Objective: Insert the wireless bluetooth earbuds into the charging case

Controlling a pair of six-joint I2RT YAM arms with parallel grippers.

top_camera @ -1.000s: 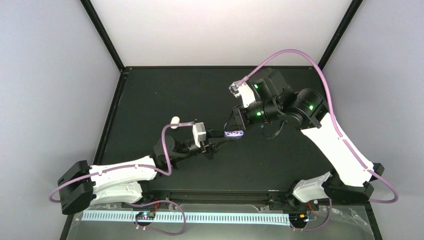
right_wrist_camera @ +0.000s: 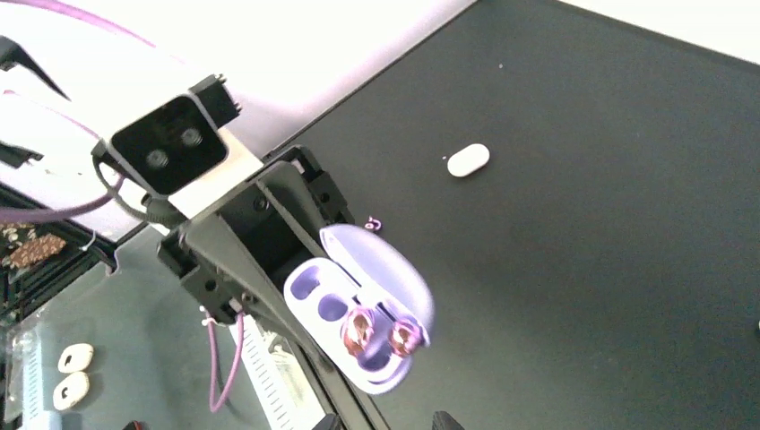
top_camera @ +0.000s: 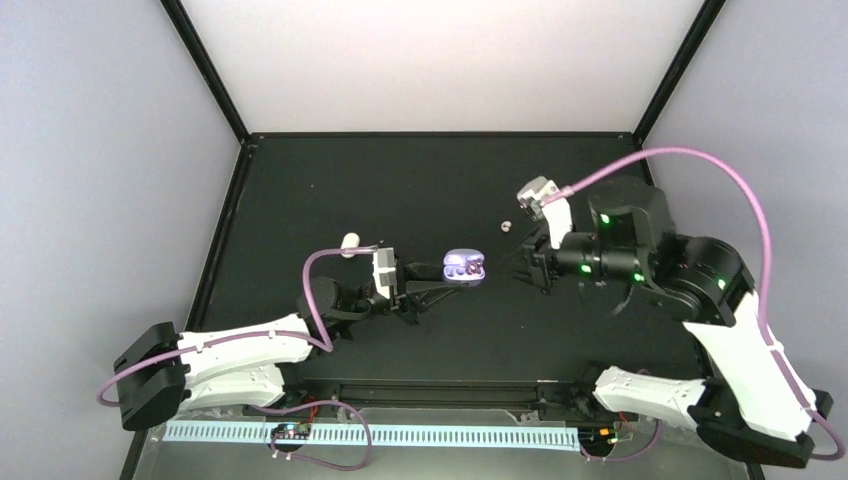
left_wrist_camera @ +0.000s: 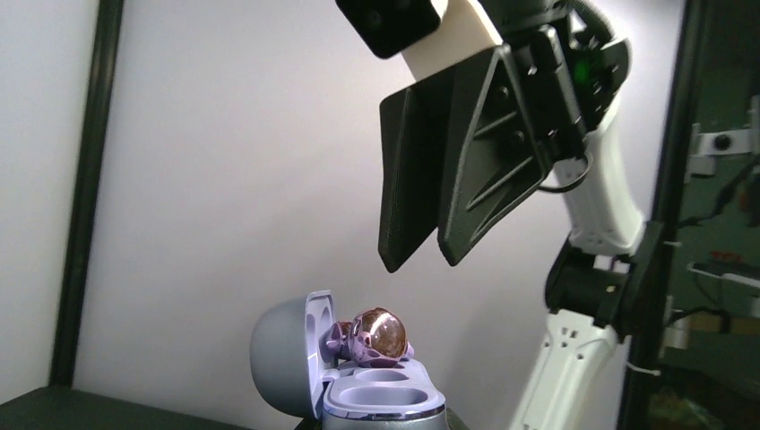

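The open lilac charging case (top_camera: 463, 264) is held up off the table, my left gripper (top_camera: 457, 275) shut on it. In the right wrist view its lid stands raised behind the wells. A shiny pink earbud (right_wrist_camera: 358, 331) perches over the wells at one end. It is tipped, not seated flush, and its round end sticks up above the rim in the left wrist view. The wells at the other end are empty. My right gripper hangs above the case, apart from the earbud, its fingers spread with nothing between them.
A white oval object (top_camera: 350, 243) lies behind the left arm. Between it and that gripper is a small purple piece (right_wrist_camera: 373, 224). Another small pinkish piece (top_camera: 506, 227) lies near the right gripper. Black table around the back is clear.
My right gripper has pulled up and away to the right, clear of the case and earbud. The earbud stays tipped on the case. The left gripper shifts slightly.
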